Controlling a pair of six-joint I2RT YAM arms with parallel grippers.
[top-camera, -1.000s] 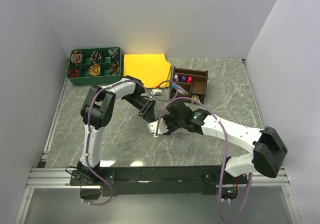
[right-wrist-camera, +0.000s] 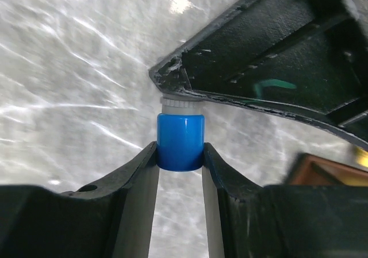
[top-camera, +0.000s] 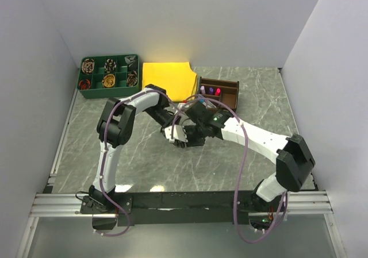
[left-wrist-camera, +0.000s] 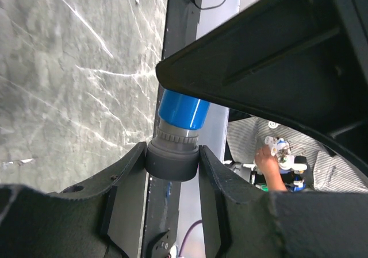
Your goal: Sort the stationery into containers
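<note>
A short blue and grey stick (left-wrist-camera: 184, 110), perhaps a glue stick, is held between both grippers. In the left wrist view, my left gripper is shut on its dark grey end, with the other gripper's black finger just above. The right wrist view has my right gripper shut on the blue part (right-wrist-camera: 180, 137), where a grey ring meets the left gripper's finger. From above, the two grippers meet over the middle of the table and hide the stick. The brown organizer (top-camera: 237, 91) holds several pens and markers.
A green divided tray (top-camera: 95, 95) with coiled items in its compartments stands at the back left. Beside it lies a yellow sheet or folder (top-camera: 164, 81). The front of the marble table (top-camera: 172, 174) is clear. Purple cables hang along both arms.
My right arm has moved left and slightly toward the back, its gripper closing in on the left one until they meet. The left arm has shifted only a little.
</note>
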